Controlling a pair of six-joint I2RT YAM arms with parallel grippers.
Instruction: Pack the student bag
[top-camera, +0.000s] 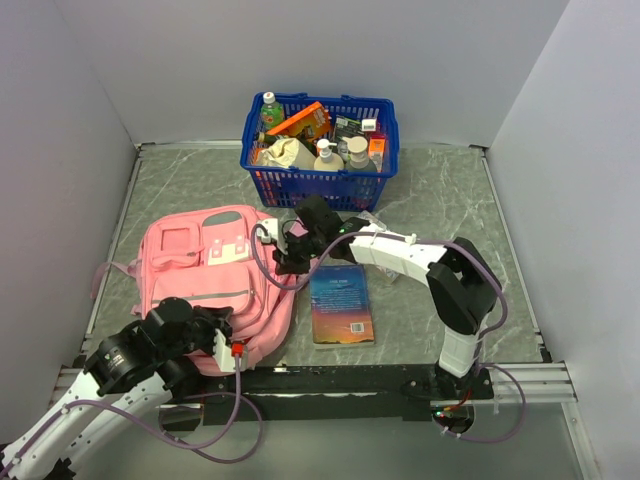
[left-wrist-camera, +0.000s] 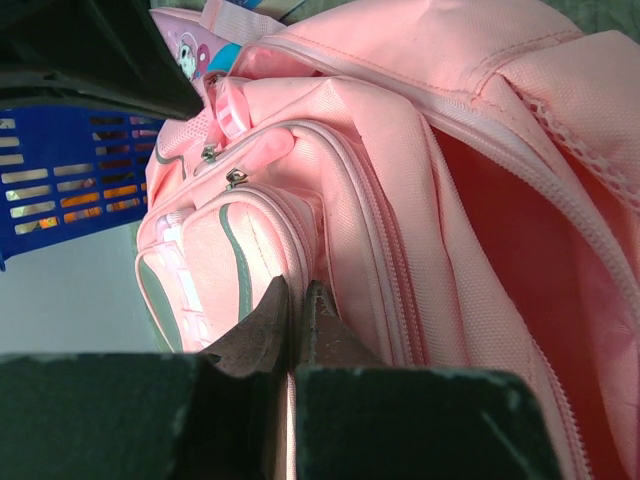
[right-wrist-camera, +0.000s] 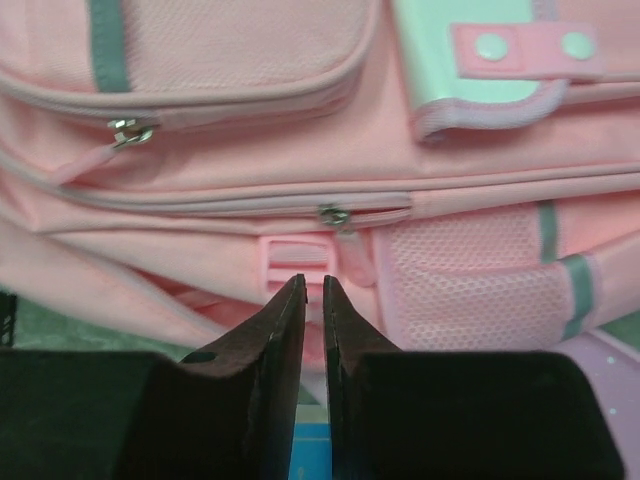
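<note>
The pink backpack (top-camera: 200, 260) lies on its back at the left of the table. My left gripper (top-camera: 218, 335) is at its lower edge; in the left wrist view my left gripper is shut on the bag's zipped edge, beside an open red-lined compartment (left-wrist-camera: 510, 250). My right gripper (top-camera: 288, 258) is over the bag's right side; in the right wrist view the fingertips of my right gripper stand slightly apart, below a zipper pull (right-wrist-camera: 355, 255) and pink buckle, with nothing visibly held. A book (top-camera: 341, 310) lies right of the bag.
A blue basket (top-camera: 320, 185) full of bottles, boxes and packages stands at the back. A clear item (top-camera: 385, 272) lies partly under the right arm. The right part of the table (top-camera: 480, 310) is bare; walls enclose both sides.
</note>
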